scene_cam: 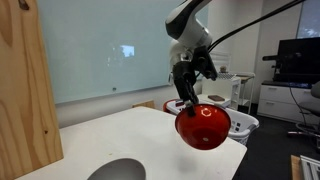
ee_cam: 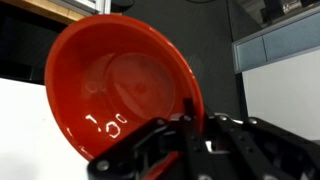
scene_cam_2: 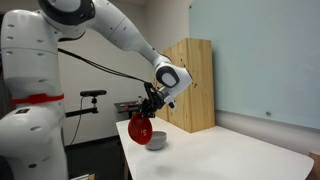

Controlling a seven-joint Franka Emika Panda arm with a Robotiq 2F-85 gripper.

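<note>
A red bowl (scene_cam: 203, 126) hangs in the air near the table's right side, its rounded outside facing exterior view 1. My gripper (scene_cam: 188, 102) is shut on its rim. From the other side, exterior view 2 shows the bowl (scene_cam_2: 140, 128) tilted on edge below the gripper (scene_cam_2: 146, 112). In the wrist view the red bowl (ee_cam: 125, 80) fills much of the left half, its inside bare. The dark fingers (ee_cam: 205, 145) meet its lower right rim. A grey bowl (scene_cam: 119, 170) stands on the white table near the front edge of exterior view 1.
The white table (scene_cam: 105, 138) is mostly clear. A white laundry basket (scene_cam: 240, 124) stands beyond the table's right end, partly behind the red bowl. A wooden panel (scene_cam: 28, 85) rises at the left, and a whiteboard (scene_cam: 110, 45) backs the table.
</note>
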